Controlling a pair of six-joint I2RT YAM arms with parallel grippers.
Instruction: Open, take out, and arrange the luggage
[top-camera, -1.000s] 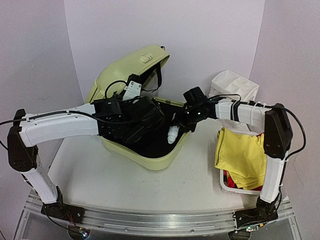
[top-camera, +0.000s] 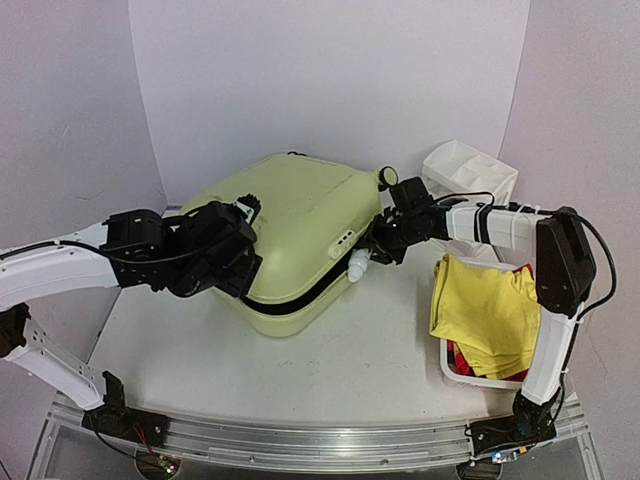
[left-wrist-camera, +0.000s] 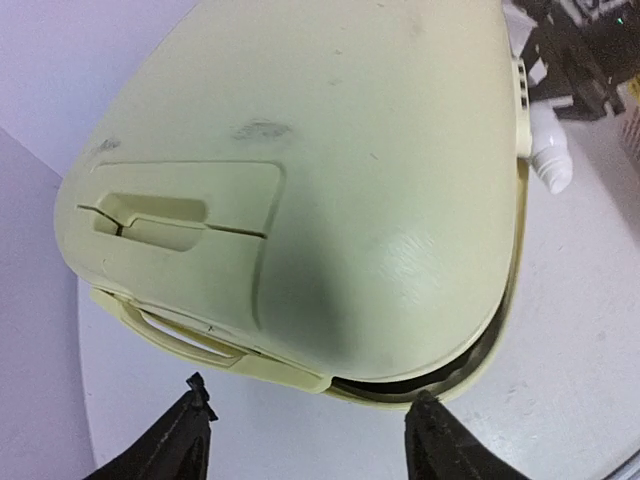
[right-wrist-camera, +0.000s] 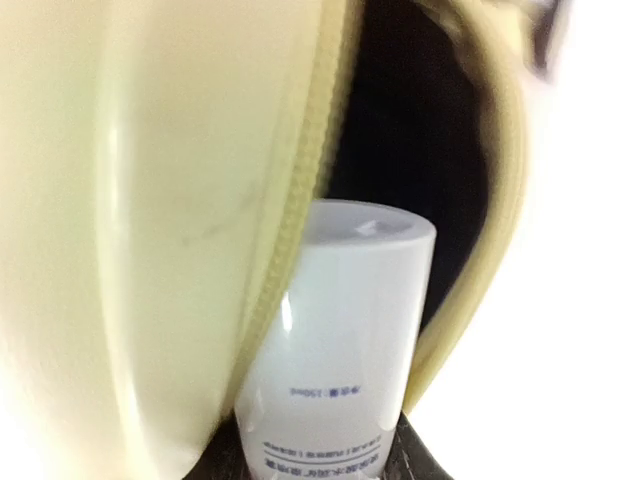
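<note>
A pale yellow-green suitcase stands in the middle of the floor, its lid lowered but a dark gap left along the front and right rim. Caught partly in that gap on the right side is a white bottle, printed with small text. My right gripper is shut on the bottle, just outside the rim; the bottle's white end pokes out toward the floor. Over the lid's left front, my left gripper is part open with nothing between its fingers, near the suitcase handle.
On the right, a white basket holds a folded yellow cloth with red fabric beneath. A white compartment tray leans in the back right corner. Clear floor lies in front of the suitcase.
The lid, raised at the back earlier, has come down over the base. My left arm has drawn back left from above the open case; the right gripper has shifted slightly right with the bottle.
</note>
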